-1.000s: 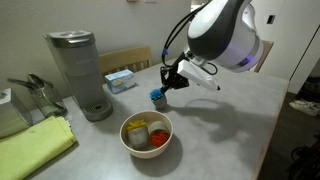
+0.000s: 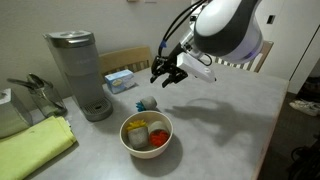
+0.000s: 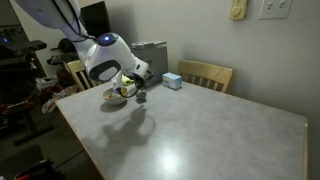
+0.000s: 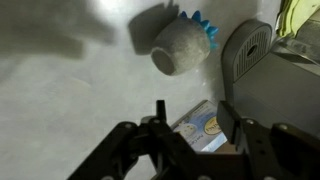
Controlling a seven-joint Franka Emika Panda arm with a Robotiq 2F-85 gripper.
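A small grey cup-like object (image 2: 149,102) with blue spiky bits (image 4: 207,27) at one end lies on its side on the table. In the wrist view the grey body (image 4: 181,47) is beyond the fingertips, clear of them. My gripper is open, and nothing shows between its fingers. Exterior view 1 has the gripper (image 2: 168,75) above the table, a little behind and to the right of the grey object.
A white bowl (image 2: 150,154) holding yellow, grey and red things stands in front. Behind are a tall grey coffee maker (image 2: 83,80) and a blue-white box (image 2: 121,81). A yellow-green cloth (image 2: 35,146) lies left. The table's right side is bare.
Earlier the grey object stood upright beneath my gripper, blue end up. Now it has tipped onto its side toward the left, and the gripper has risen away from it.
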